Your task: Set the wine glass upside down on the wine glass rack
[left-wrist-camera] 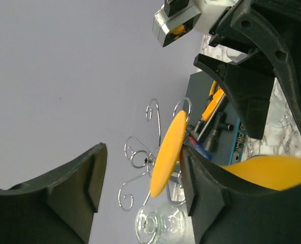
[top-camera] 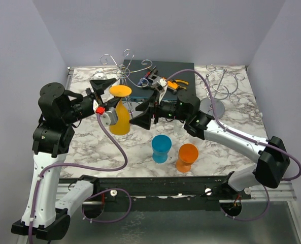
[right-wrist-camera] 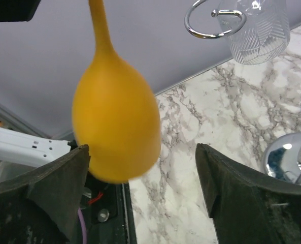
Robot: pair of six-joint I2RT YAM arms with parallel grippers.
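Note:
The yellow wine glass (top-camera: 120, 121) hangs upside down beside the wine glass rack (top-camera: 122, 71), its foot up at my left gripper (top-camera: 106, 91). In the left wrist view that foot (left-wrist-camera: 166, 152) sits at my left gripper's fingertips; I cannot tell whether it is held. My right gripper (top-camera: 144, 114) is open just right of the bowl, apart from it; in the right wrist view the bowl (right-wrist-camera: 117, 117) stands beyond its fingers. A clear glass (right-wrist-camera: 254, 35) hangs on the rack.
A second rack (top-camera: 219, 91) stands at the right. Blue (top-camera: 161, 147) and orange (top-camera: 187, 157) cups stand at the front. A dark mat (top-camera: 170, 68) with tools lies at the back.

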